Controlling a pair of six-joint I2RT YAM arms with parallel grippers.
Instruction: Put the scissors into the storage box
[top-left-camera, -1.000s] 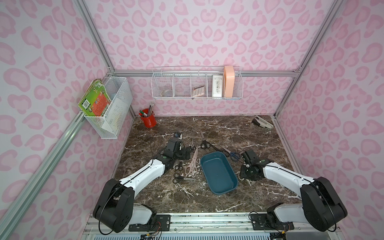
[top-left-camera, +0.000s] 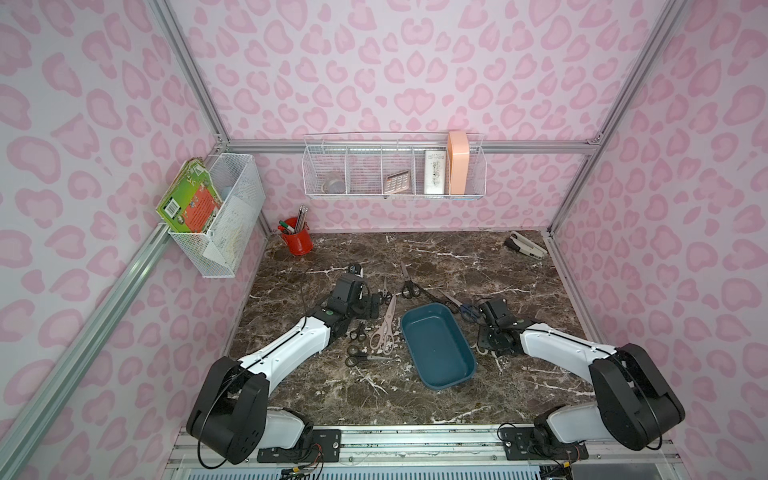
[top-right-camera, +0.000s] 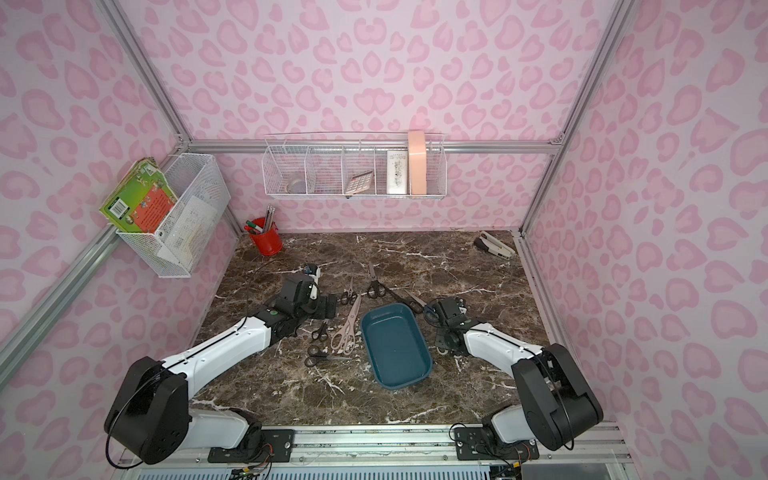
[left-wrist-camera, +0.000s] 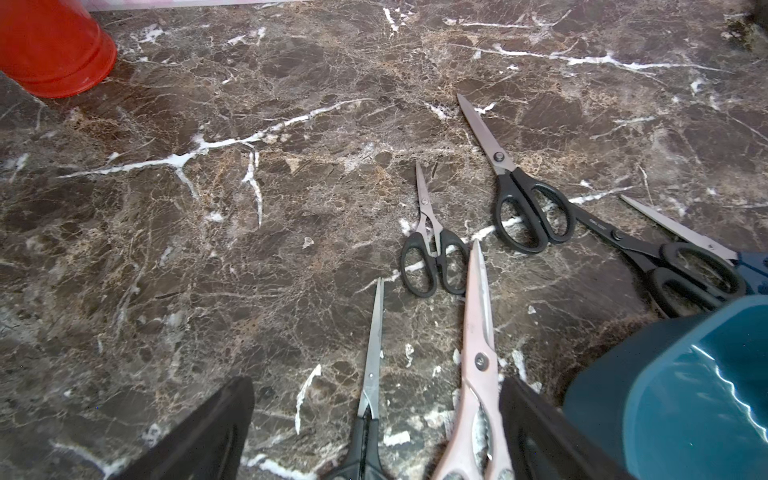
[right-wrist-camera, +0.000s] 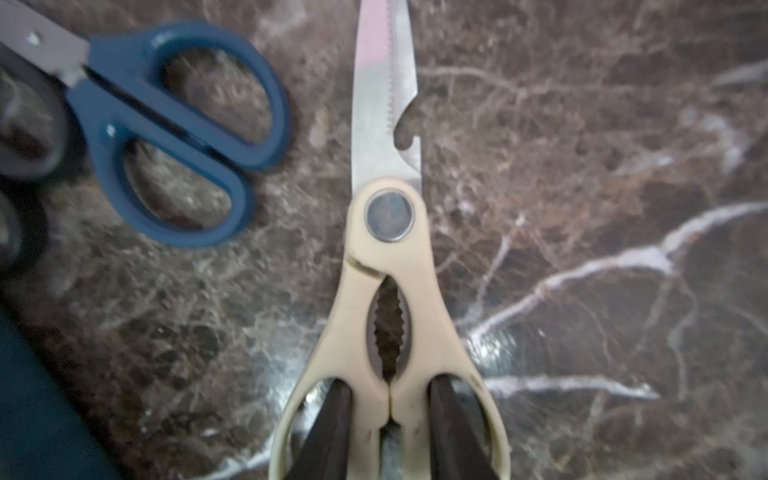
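Note:
A teal box (top-left-camera: 437, 345) lies mid-table, several scissors around it. My right gripper is low over cream kitchen scissors (right-wrist-camera: 384, 216), its fingers at the two handles, part open; whether they grip is unclear. Blue-handled scissors (right-wrist-camera: 184, 136) lie to their left. My left gripper hangs open above pink scissors (left-wrist-camera: 480, 360) and dark-handled scissors (left-wrist-camera: 369, 400). Small black scissors (left-wrist-camera: 432, 260) and larger black ones (left-wrist-camera: 528, 212) lie beyond.
A red pen cup (top-left-camera: 297, 240) stands at back left, a stapler (top-left-camera: 525, 245) at back right. Wire baskets hang on the back and left walls. The back of the table is fairly clear.
My right arm has shifted slightly inward and forward over the cream scissors. The left arm and the box have not moved.

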